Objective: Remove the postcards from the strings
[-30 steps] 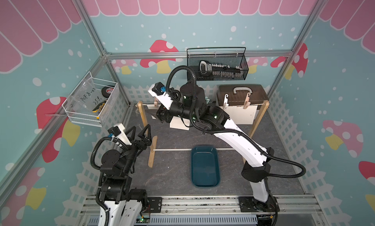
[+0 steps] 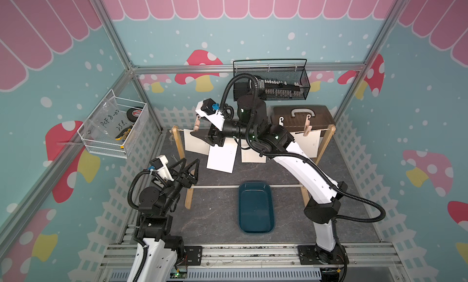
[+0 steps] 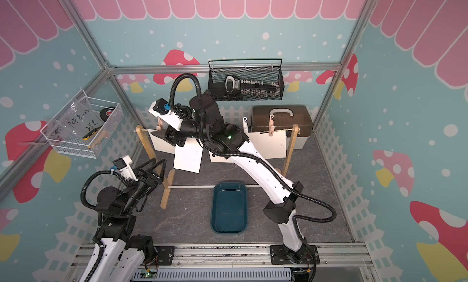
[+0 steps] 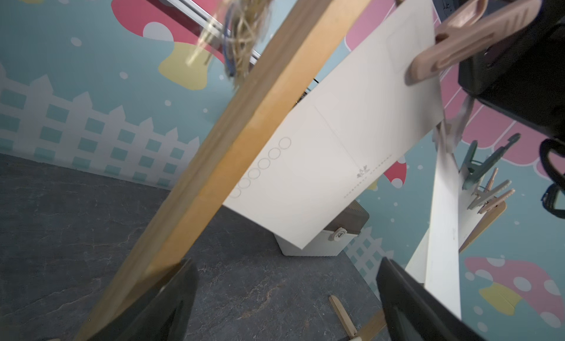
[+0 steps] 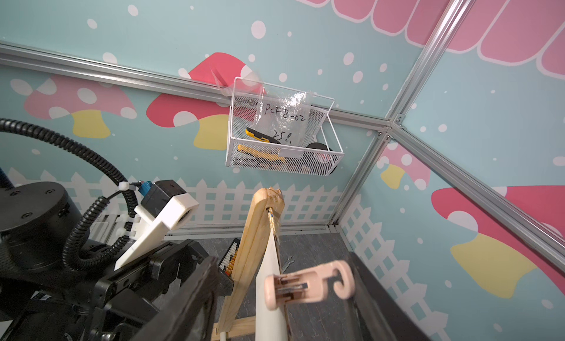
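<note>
Several white postcards hang in a row from the string between wooden posts: the leftmost postcard [image 2: 196,142], a second one [image 2: 221,157] hanging lower beside it, and others to the right. At the left end, a pink clip [image 5: 300,286] pinches the top of its card. My right gripper is part open, its fingers on either side of that clip with gaps visible. Below and in front of the leftmost card, my left gripper [image 2: 190,163] stands open and empty. In the left wrist view the postcard [image 4: 341,158] is above and beyond its fingers [image 4: 176,299].
The left wooden post [image 4: 235,135] rises close by my left gripper's finger. A dark teal tray [image 2: 257,228] lies empty on the floor. Behind the row is a brown-lidded box [image 2: 319,117]; a white wire basket [image 2: 114,128] hangs at left.
My right gripper has shifted right and slightly toward the back. The left gripper has moved right, nearer the leftmost card. More of the second postcard shows now, and it hangs tilted.
</note>
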